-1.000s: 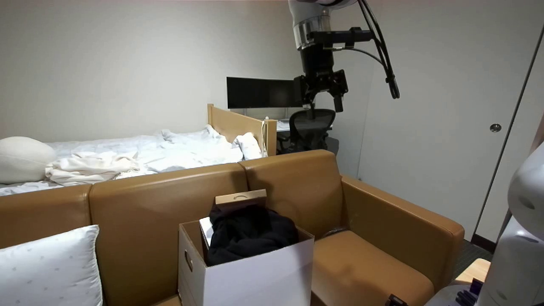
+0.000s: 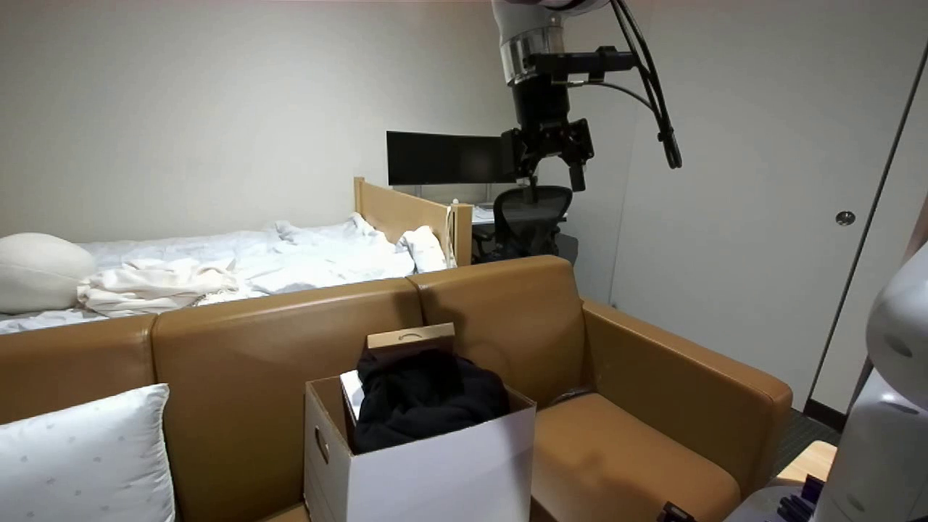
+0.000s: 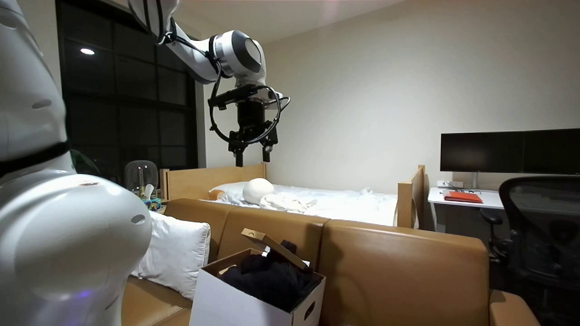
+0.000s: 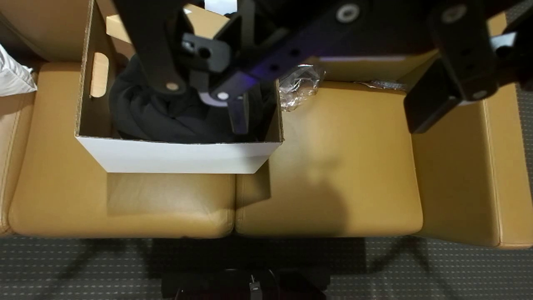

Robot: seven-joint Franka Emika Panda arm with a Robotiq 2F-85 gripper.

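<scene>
High above the sofa, my gripper [image 2: 554, 187] stands open, its two fingers apart with nothing between them; the second exterior view shows the gripper [image 3: 252, 158] the same way. Below it a white cardboard box [image 2: 439, 477] rests on the sofa seat, its top uncovered. Black cloth [image 2: 431, 396] lies bunched inside, beside a brown carton [image 2: 410, 336] that sticks up at the back. From the wrist, the gripper spans widely over the box's right side, one finger [image 4: 238, 115] in front of the black cloth [image 4: 170, 115]. The arm hides part of the box.
Brown sofa seat [image 4: 344, 165] is mostly bare right of the box, with clear plastic wrapping [image 4: 301, 85] near the backrest. A white pillow [image 2: 91, 457] leans at the left. Behind the sofa are a bed [image 2: 409, 213] and an office chair [image 2: 531, 222].
</scene>
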